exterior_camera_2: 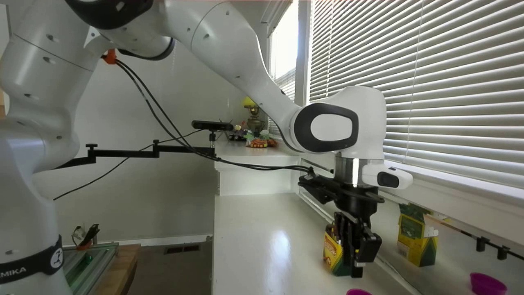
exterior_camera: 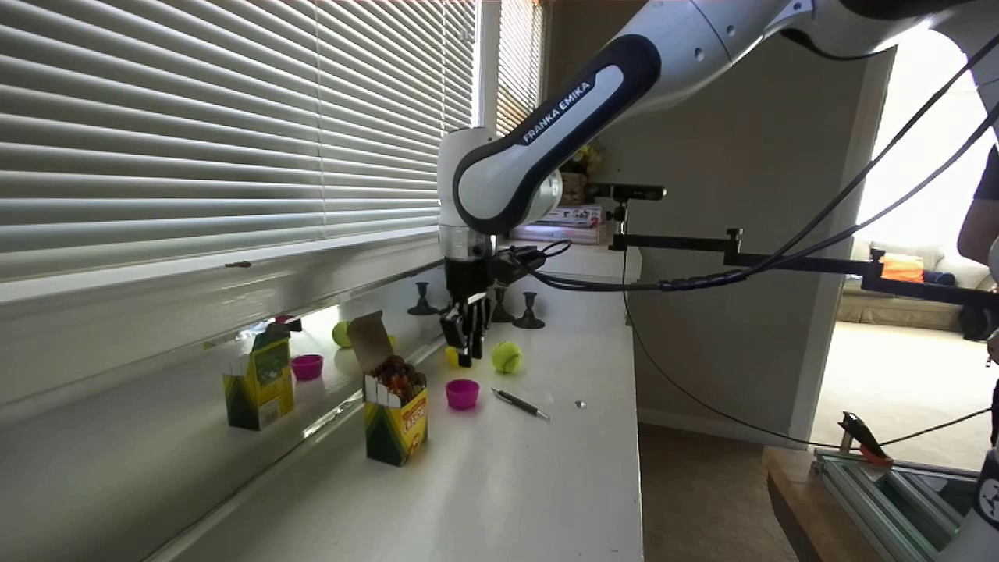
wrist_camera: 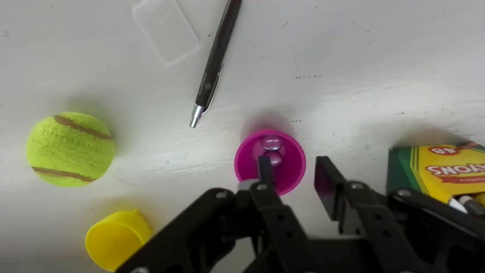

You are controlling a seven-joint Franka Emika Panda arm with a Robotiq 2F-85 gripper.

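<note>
On the white counter stands a small magenta cup (wrist_camera: 298, 157) with a couple of shiny, clear rounded pieces (wrist_camera: 271, 143) inside. Above it hangs my gripper, its two fingers apart and nothing visible between them. In the wrist view one finger overlaps the cup, while the other lies just beyond its rim. The first exterior view shows the gripper (exterior_camera: 466, 361) raised clear of the magenta cup (exterior_camera: 461, 394), slightly behind it.
An open crayon box (wrist_camera: 450, 170) is close by the cup. Around it also lie a tennis ball (wrist_camera: 70, 149), a yellow cup (wrist_camera: 119, 236), a dark pen (wrist_camera: 213, 61) and a clear plastic piece (wrist_camera: 166, 29). A window ledge wall borders one side; the counter's front is free.
</note>
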